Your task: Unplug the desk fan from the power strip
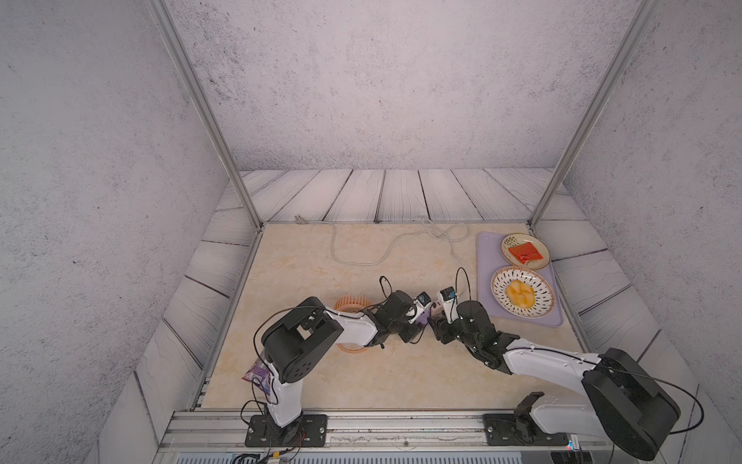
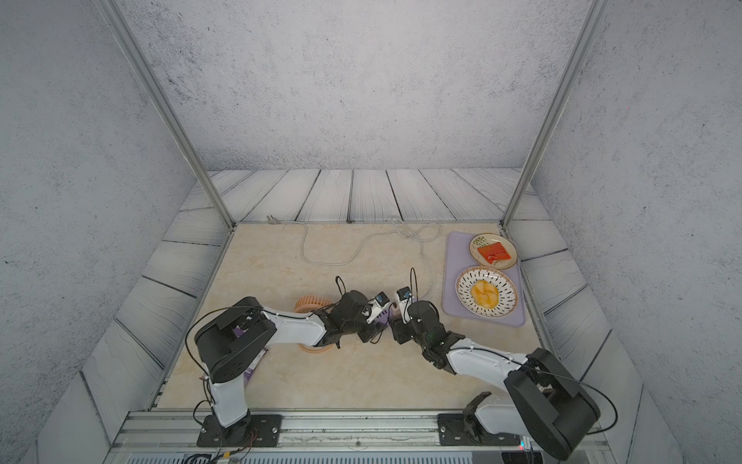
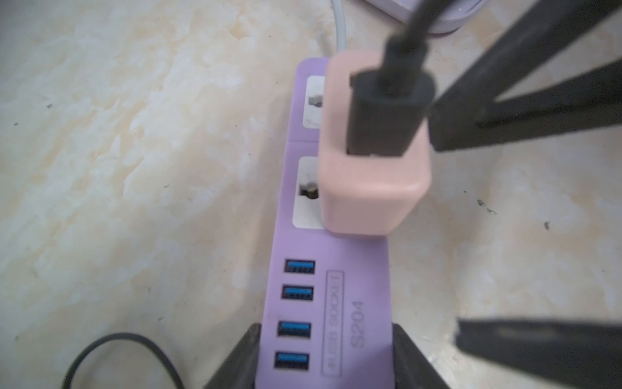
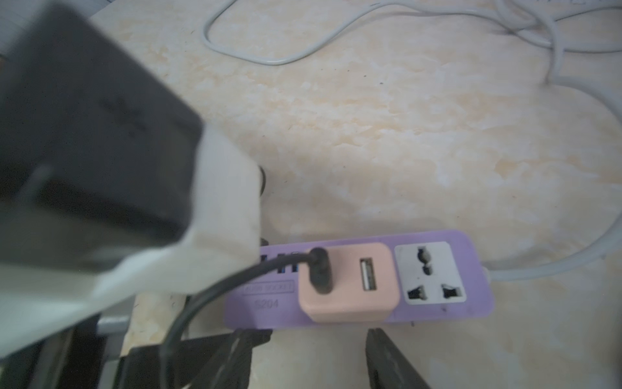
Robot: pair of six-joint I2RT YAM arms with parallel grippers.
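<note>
A purple power strip (image 3: 359,259) lies on the table, its USB end held across its width by my left gripper, which is shut on it. A pink plug adapter (image 4: 350,275) sits on the strip's sockets, with a black cable plug (image 3: 391,110) in its top. My right gripper stands part open just in front of the adapter, its fingers (image 4: 232,359) apart and nothing between them. One socket (image 4: 431,272) beside the adapter is bare. The left arm covers most of the desk fan, an orange ribbed round thing (image 1: 352,302).
A lilac tray (image 1: 488,294) with two plates of food stands at the right. The strip's grey cord (image 4: 550,272) runs toward the back, where its loose loops lie. A purple packet (image 1: 259,374) is at the front left. The table's middle front is clear.
</note>
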